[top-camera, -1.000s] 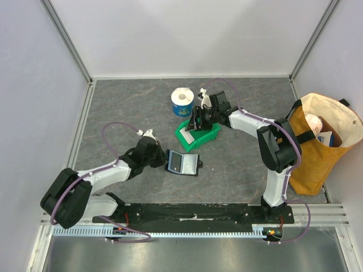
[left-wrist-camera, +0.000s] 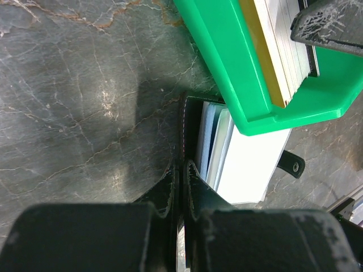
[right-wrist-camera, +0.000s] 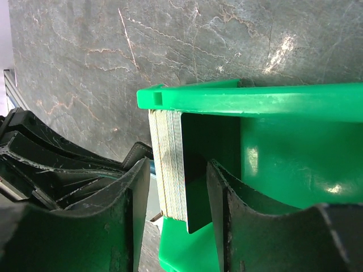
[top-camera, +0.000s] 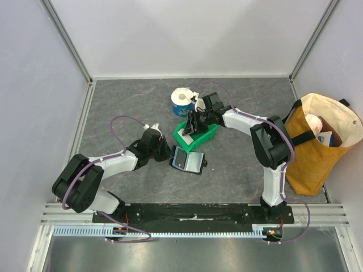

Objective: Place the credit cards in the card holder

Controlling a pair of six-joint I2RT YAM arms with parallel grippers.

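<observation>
The open card holder (top-camera: 189,161) lies on the table, with dark outer covers and clear and white sleeves. My left gripper is shut on its black cover edge. Just behind the holder, a stack of cards (right-wrist-camera: 168,164) stands on edge at one end of a green tray (top-camera: 210,135). My right gripper reaches down over that stack, part open. The cards stand between its fingers, close to the left one, while a gap shows on the right. No single card is apart from the stack.
Behind the tray stands a blue-and-white roll (top-camera: 182,102). A tan bag (top-camera: 309,153) with items inside sits at the right wall. The tray's corner overhangs the holder in the left wrist view. Bare table lies to the front right.
The left gripper and card holder have shifted right and slightly back, the holder turning a little. My right gripper has moved slightly left and forward, over the card stack.
</observation>
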